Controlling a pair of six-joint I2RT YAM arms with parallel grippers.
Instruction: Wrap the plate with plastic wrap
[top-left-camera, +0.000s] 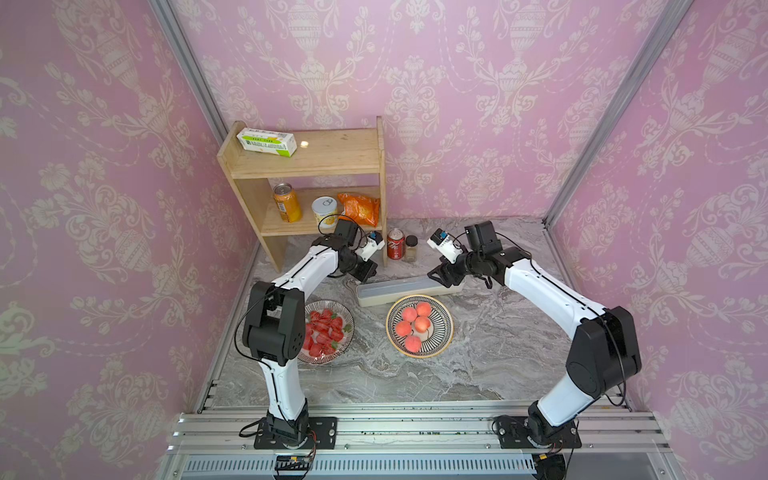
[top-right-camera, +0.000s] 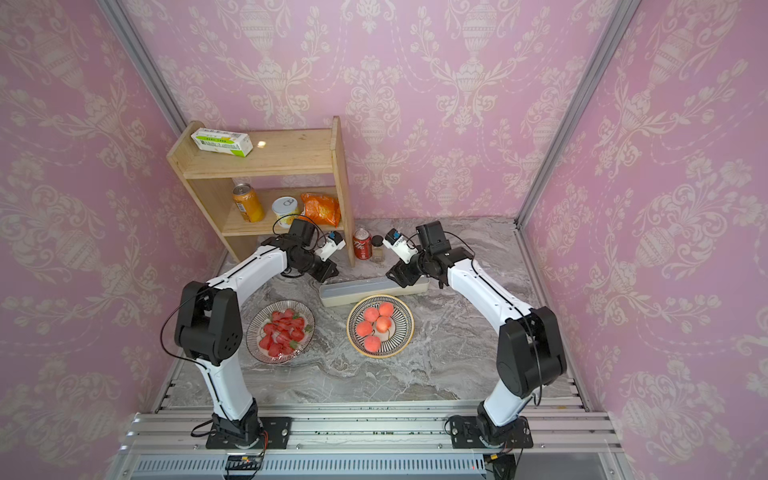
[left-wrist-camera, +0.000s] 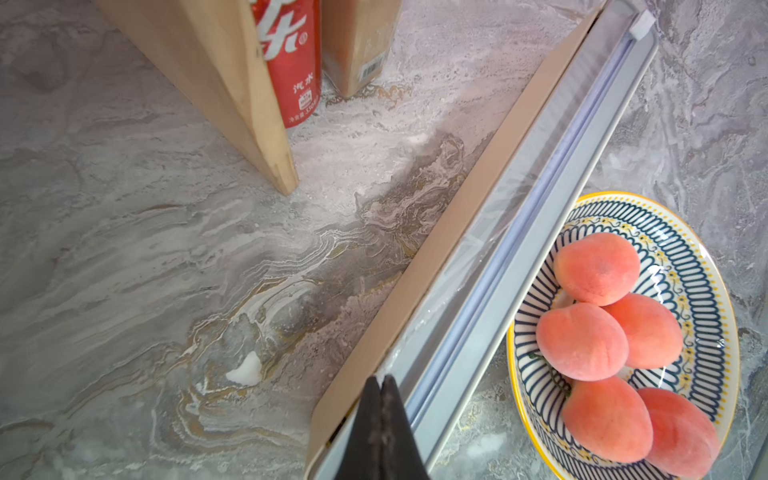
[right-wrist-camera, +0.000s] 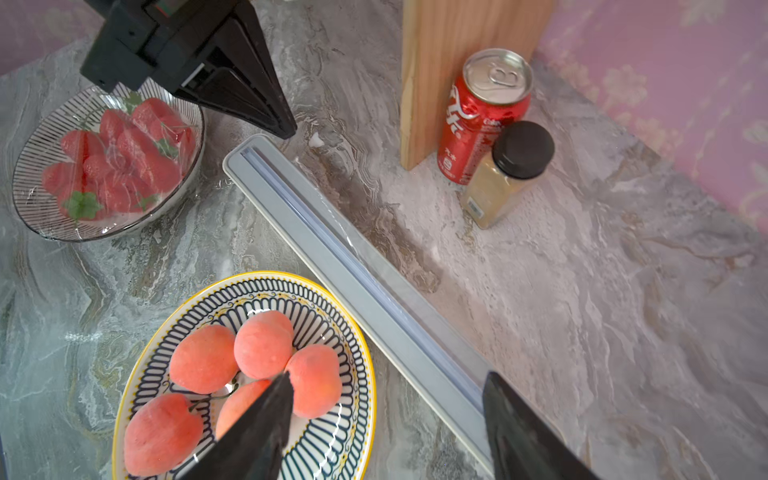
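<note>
The long grey plastic wrap dispenser (right-wrist-camera: 376, 328) lies behind the patterned plate of peaches (top-left-camera: 391, 336), clear film visible along its top. At its left end, my left gripper hovers over the film, shut with no visible thickness between its fingertips. My right gripper stands open above the dispenser's right part, near the plate, nothing between its fingers. A glass bowl of strawberries (right-wrist-camera: 104, 164) sits at the left.
A wooden shelf (top-right-camera: 292, 144) with cans, a bag and a box stands at the back left. A red can (right-wrist-camera: 468, 136) and a spice jar (right-wrist-camera: 496, 192) stand beside it. The counter's right side is clear.
</note>
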